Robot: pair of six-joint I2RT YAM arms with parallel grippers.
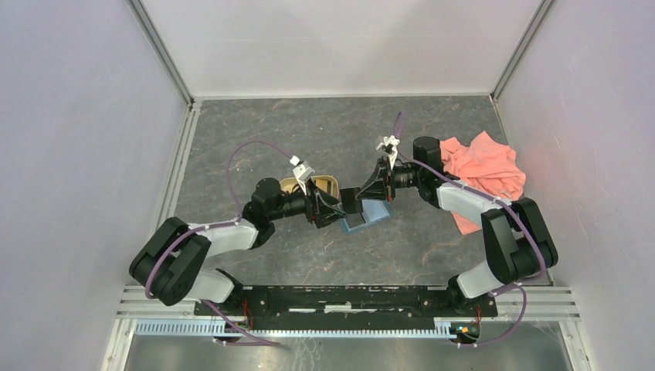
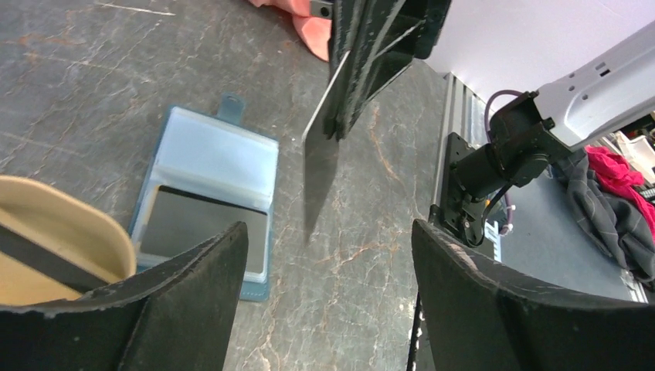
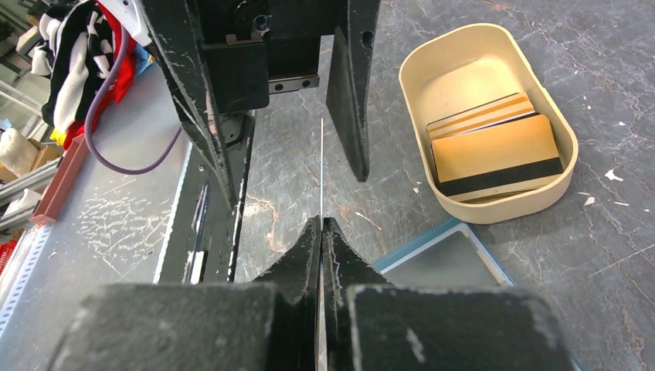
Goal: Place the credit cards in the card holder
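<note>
My right gripper (image 1: 367,191) is shut on a dark card (image 1: 351,200), held upright above the blue card holder (image 2: 208,147), whose dark pocket shows below. In the left wrist view the card (image 2: 320,162) is seen nearly edge-on. My left gripper (image 1: 336,209) faces it from the left, part open, nothing between its fingers. A cream box (image 3: 417,93) with several cards (image 3: 494,143) stands behind my left gripper in the top view.
A pink cloth (image 1: 483,166) lies at the right side of the table. The back and the front middle of the table are clear.
</note>
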